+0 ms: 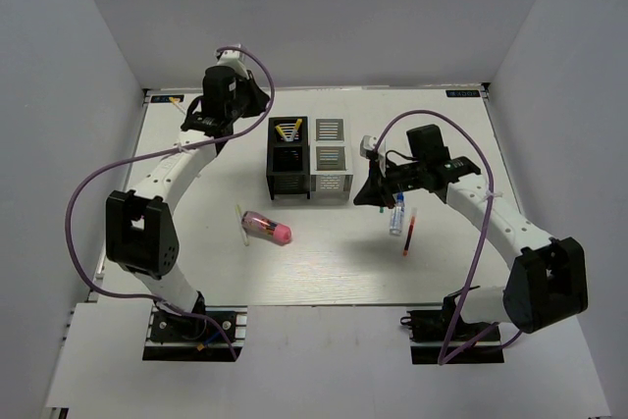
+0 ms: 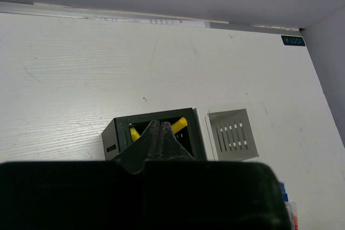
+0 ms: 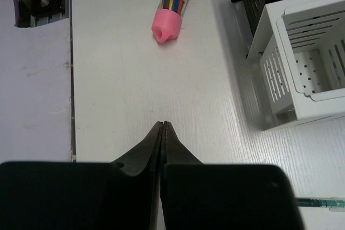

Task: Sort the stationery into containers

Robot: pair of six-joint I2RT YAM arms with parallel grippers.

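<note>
My left gripper [image 1: 257, 103] is raised at the back left, shut; in the left wrist view its tips lie in front of the black container [image 2: 124, 116], which holds yellow markers [image 2: 179, 124]. My right gripper [image 1: 365, 197] is shut with nothing between its fingers, right of the white container [image 1: 332, 179]. A pink pencil bottle [image 1: 267, 227] lies front left of the containers beside a pale pen [image 1: 242, 227]. A blue-capped bottle [image 1: 396, 216] and a red marker [image 1: 408, 236] lie at the right; a teal pen [image 3: 318, 202] is partly hidden by the right gripper.
The table [image 1: 324, 262] is clear at the front middle and behind the containers. Another slim item [image 1: 177, 104] shows at the far left, partly behind the left arm. Walls bound the sides and back.
</note>
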